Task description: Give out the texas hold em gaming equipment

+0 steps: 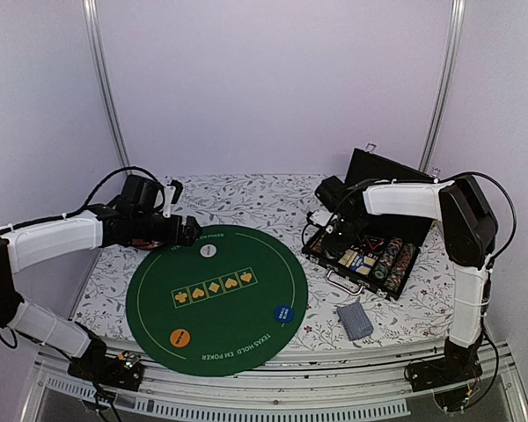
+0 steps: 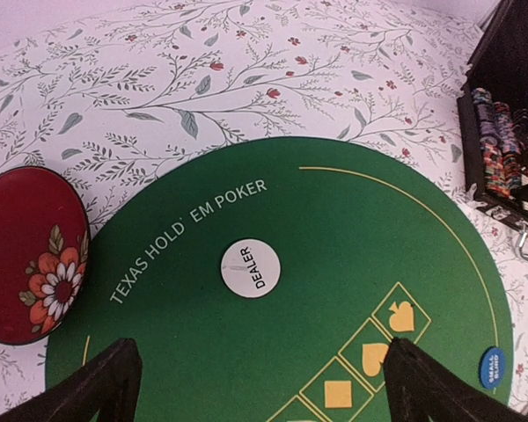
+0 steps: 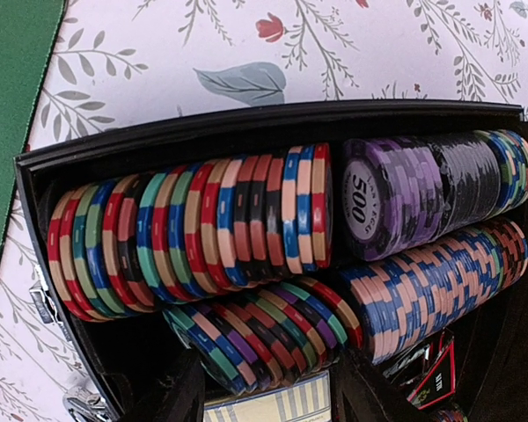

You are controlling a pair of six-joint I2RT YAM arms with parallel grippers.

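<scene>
In the top view my right gripper [image 1: 334, 243] is down in the open black chip case [image 1: 396, 297]. The right wrist view shows its fingers [image 3: 363, 387] at both ends of a slanted row of mixed-colour chips [image 3: 264, 330], shut on it; the row still lies within the case. Over the upper left of the green poker mat [image 1: 216, 308], my left gripper [image 1: 187, 230] stands open and empty. On the mat lie a white dealer button [image 2: 251, 268], a blue small blind button [image 1: 283, 314] and an orange button [image 1: 179, 338].
A blue-backed card deck [image 1: 355, 321] lies in front of the case, to the right of the mat. Purple 500 chips [image 3: 392, 193] and another mixed row [image 3: 194, 233] fill neighbouring slots. A red floral round object [image 2: 35, 255] overlaps the mat's far left edge. Bare tablecloth shows behind the mat.
</scene>
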